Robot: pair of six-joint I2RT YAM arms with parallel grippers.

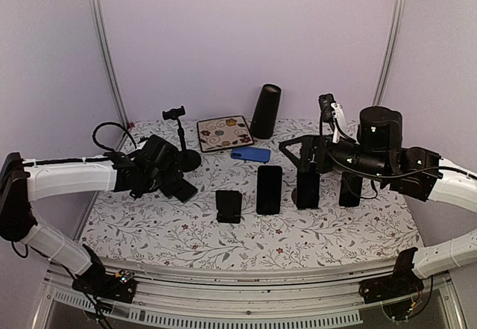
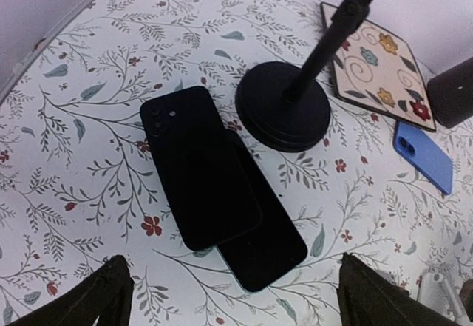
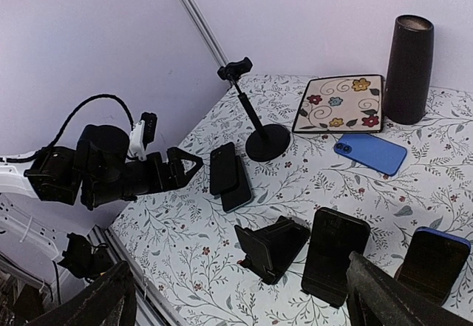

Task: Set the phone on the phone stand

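Observation:
Two black phones lie stacked at the left, the upper phone (image 2: 196, 171) partly over the lower phone (image 2: 270, 256). My open left gripper is above them, empty. A small black stand (image 1: 229, 206) is at front centre. To its right, a black phone (image 1: 269, 189) rests upright, with other dark phones or stands further right. A blue phone (image 3: 369, 154) lies flat behind. My right gripper hangs open over the right side, with nothing between its fingers.
A round-based black post stand (image 3: 268, 143), a flowered square board (image 3: 338, 104) and a tall black cylinder (image 3: 406, 67) stand at the back. The front strip of the table (image 1: 186, 243) is clear.

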